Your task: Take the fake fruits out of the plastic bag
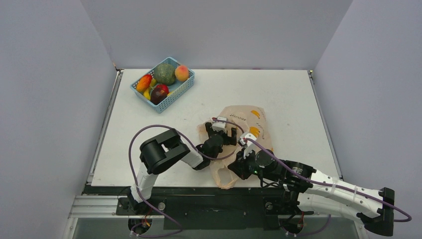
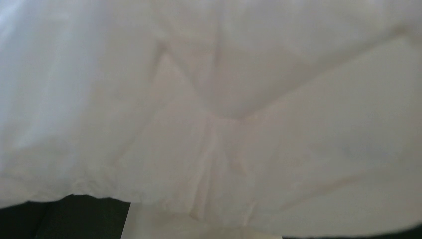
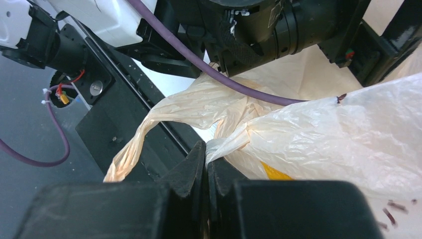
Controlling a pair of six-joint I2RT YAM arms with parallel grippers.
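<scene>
The thin beige plastic bag (image 1: 242,113) with orange prints lies crumpled in the middle of the table, under both arms. My left gripper (image 1: 222,135) is at the bag; in the left wrist view pale film (image 2: 224,149) fills nearly everything, and its dark fingers (image 2: 64,216) stand wide apart at the bottom corners. A gathered fold of the bag (image 3: 226,148) is pinched by my right gripper, which is shut at the bag's near part. A yellow patch (image 3: 274,173) shows by the film, print or fruit I cannot tell. Any fruit inside is hidden.
At the back left stands a blue basket (image 1: 174,98) holding several fake fruits, among them a green one (image 1: 164,73) and a peach (image 1: 182,73). A bag handle loop (image 1: 226,184) reaches the table's front edge. The back right of the table is clear.
</scene>
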